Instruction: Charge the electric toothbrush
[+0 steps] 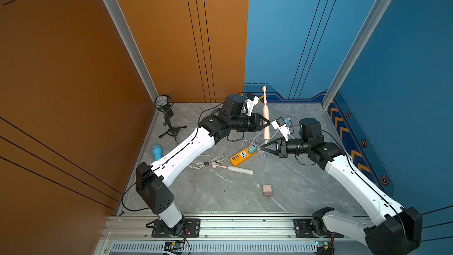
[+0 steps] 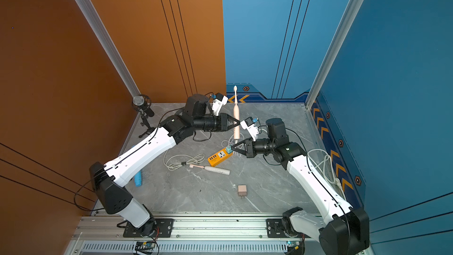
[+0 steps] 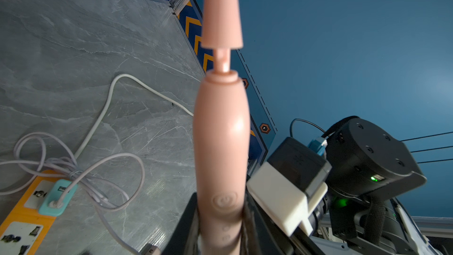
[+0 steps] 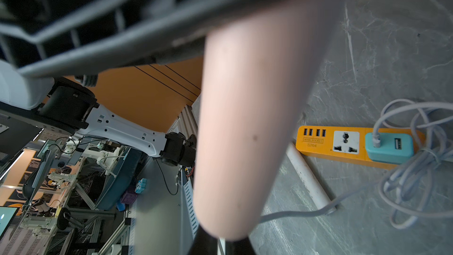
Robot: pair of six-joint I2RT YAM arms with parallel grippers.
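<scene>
A pink electric toothbrush stands upright in the air, with my left gripper shut on its handle, also seen close up in the left wrist view. My right gripper is at the bottom end of the handle, which fills much of the right wrist view; it looks shut, what is between its fingertips hidden behind the handle. An orange power strip with a teal plug and white cable lies below.
A white toothbrush lies before the strip. A brown charger lies at the front. A blue cup, a coiled cable and a black stand occupy the left. The right front has a white cable lying on it.
</scene>
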